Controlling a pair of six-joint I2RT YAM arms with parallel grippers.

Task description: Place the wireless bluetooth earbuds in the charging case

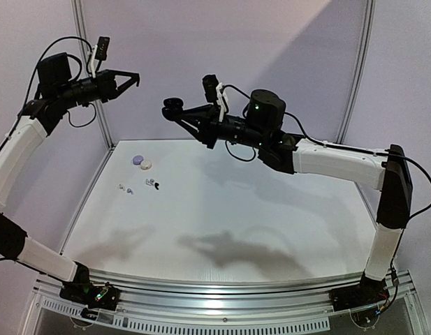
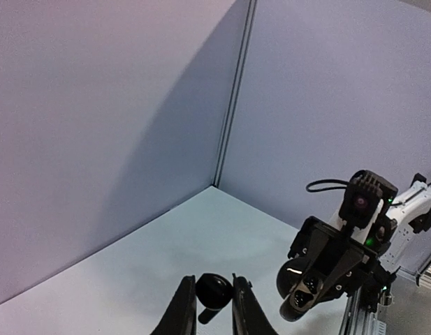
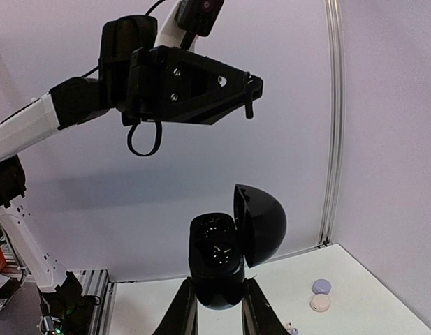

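A small black earbud (image 2: 213,292) with a short stem is pinched between the fingers of my left gripper. In the right wrist view the stem pokes down below that gripper's tip. My right gripper is shut on the rounded black charging case (image 3: 216,262), whose lid (image 3: 263,223) stands open to one side. Two glinting wells show in the case's top; whether anything sits in them is hard to tell. Seen from the top, the left gripper (image 1: 137,79) is up and to the left of the case (image 1: 172,110), with a clear gap between them.
On the table (image 1: 236,209) at far left lie a purple round item (image 1: 137,160) and a pale pink one (image 1: 146,165). Several small clear bits and a dark piece (image 1: 157,186) lie nearby. The rest of the tabletop is bare.
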